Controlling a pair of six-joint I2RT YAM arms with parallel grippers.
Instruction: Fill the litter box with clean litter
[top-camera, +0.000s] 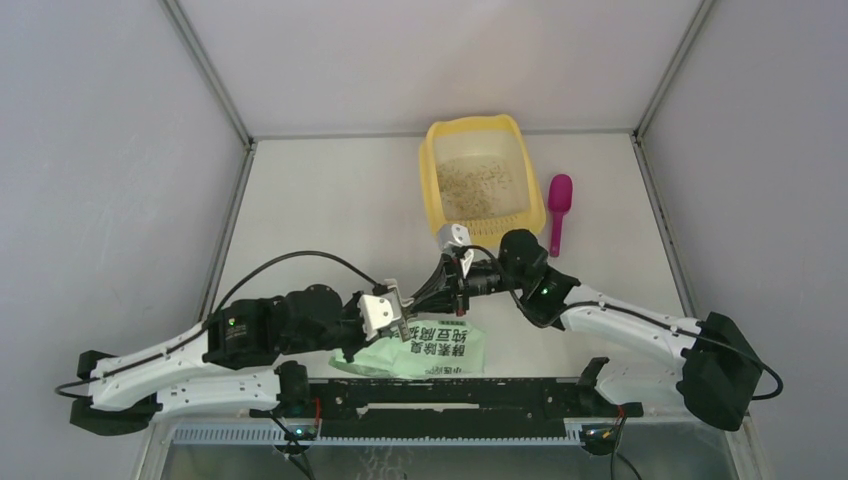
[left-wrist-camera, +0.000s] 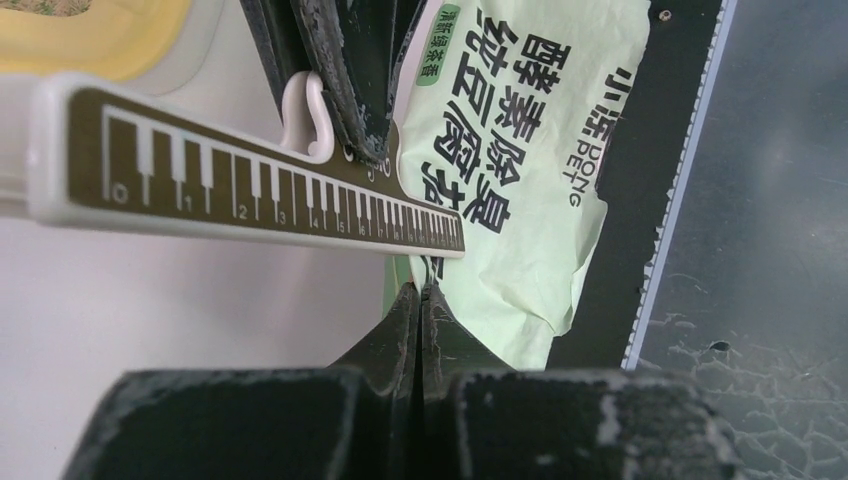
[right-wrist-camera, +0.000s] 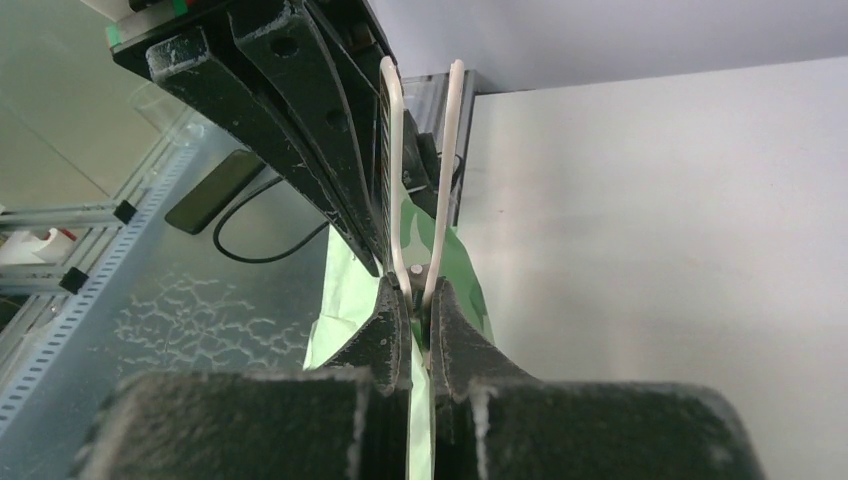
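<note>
The pale green litter bag (top-camera: 440, 348) with dark writing lies at the front edge of the table. My left gripper is shut on a thin edge of the bag. In the left wrist view, a white strip tool with a ruler scale (left-wrist-camera: 250, 180) crosses the bag's edge just beyond those fingertips. My right gripper is shut on this tool, seen edge-on as two pale strips in the right wrist view. At the back, the yellow litter box (top-camera: 432, 190) holds a thin scatter of litter (top-camera: 475, 190) on its floor.
A magenta scoop (top-camera: 560, 195) lies right of the litter box. Both arms meet above the bag, their fingertips close together. The table's left half is bare, and a dark strip (top-camera: 450, 400) runs along its front.
</note>
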